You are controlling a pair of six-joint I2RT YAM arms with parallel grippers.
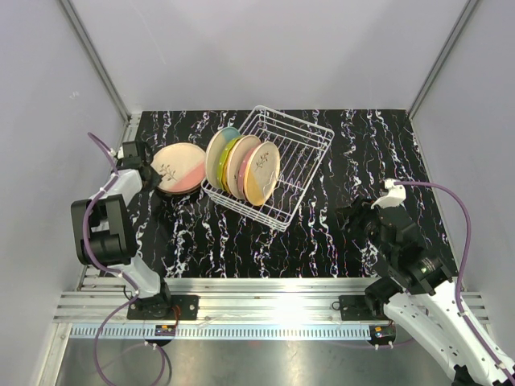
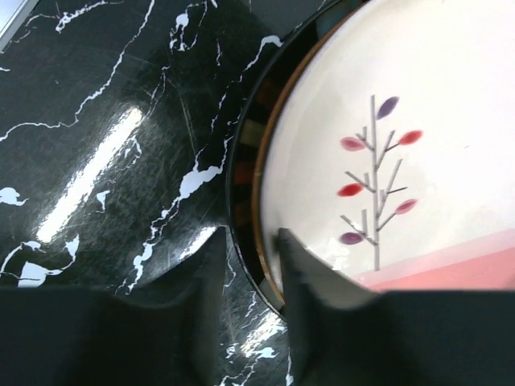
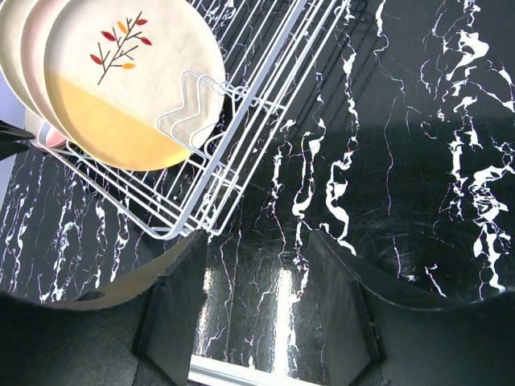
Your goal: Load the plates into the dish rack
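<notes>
A cream and pink plate with a twig pattern (image 1: 181, 161) lies on the counter left of the white rack, atop something darker-rimmed. My left gripper (image 1: 151, 178) is at that plate's left edge; in the left wrist view its blurred fingers (image 2: 322, 322) straddle or touch the rim, and how far they close is unclear. The wire dish rack (image 1: 302, 161) holds several upright plates, the front one cream and yellow (image 1: 261, 173). My right gripper hangs right of the rack, open, with nothing between its fingers.
Bare black marble counter (image 1: 370, 153) spreads right of the rack and in front of it. Grey walls border the back and sides, and a metal rail (image 1: 241, 283) runs along the front edge.
</notes>
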